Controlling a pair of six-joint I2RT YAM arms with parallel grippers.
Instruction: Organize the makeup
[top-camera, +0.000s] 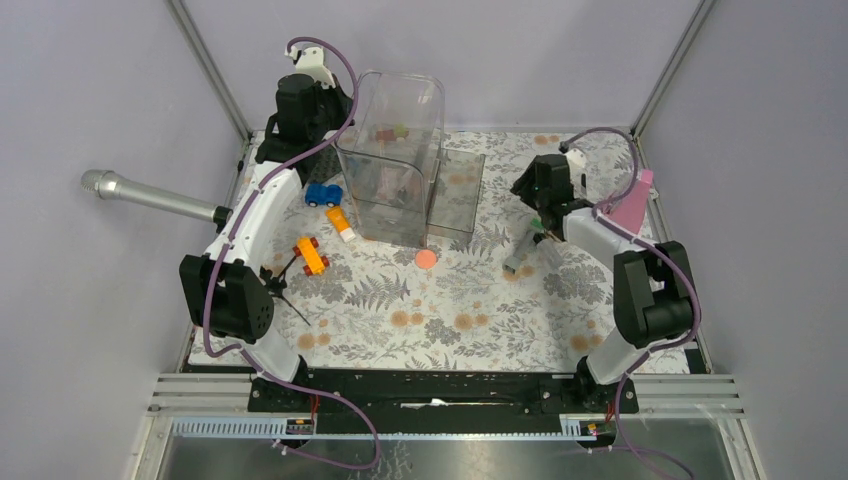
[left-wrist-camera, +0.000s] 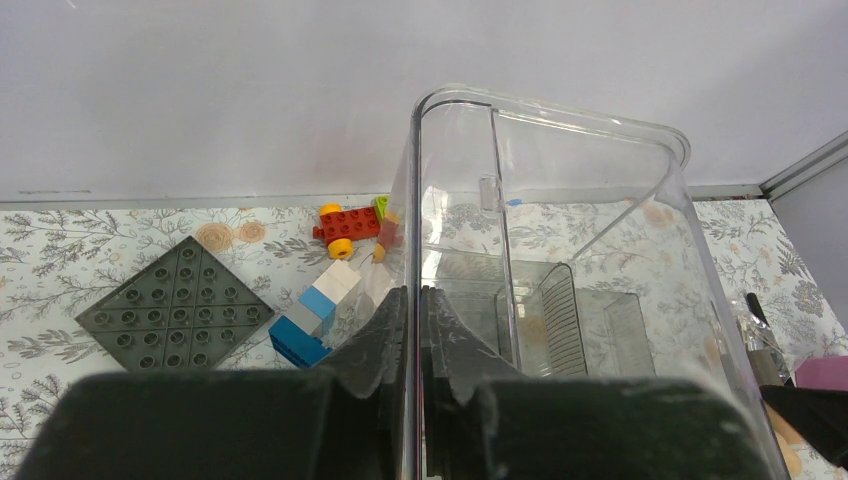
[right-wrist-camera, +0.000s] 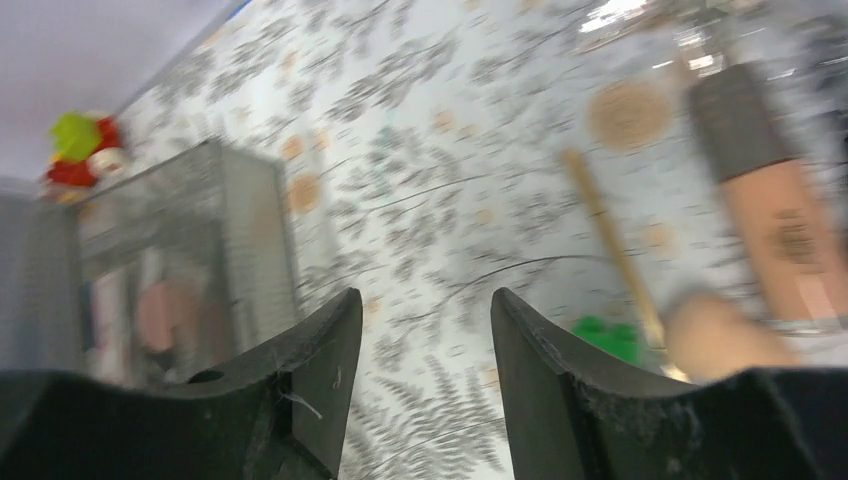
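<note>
My left gripper is shut on the left wall of the clear organizer (top-camera: 390, 110), whose drawer (top-camera: 456, 205) is pulled out to the right with little compartments visible inside. My right gripper hangs over the table right of the drawer, fingers apart and empty. Below it, blurred, lie a foundation bottle (right-wrist-camera: 770, 210), a thin gold stick (right-wrist-camera: 600, 210), a beige rounded item (right-wrist-camera: 725, 335) and a green item (right-wrist-camera: 610, 338). A pink item (top-camera: 632, 205) stands at the far right, and a round peach disc (top-camera: 426, 258) lies before the organizer.
Toys lie around the left arm: a blue car (top-camera: 325, 195), an orange car (top-camera: 311, 256), a dark grey plate (left-wrist-camera: 175, 305), blue and white bricks (left-wrist-camera: 300, 335) and a red brick toy (left-wrist-camera: 348, 225). The front middle of the table is clear.
</note>
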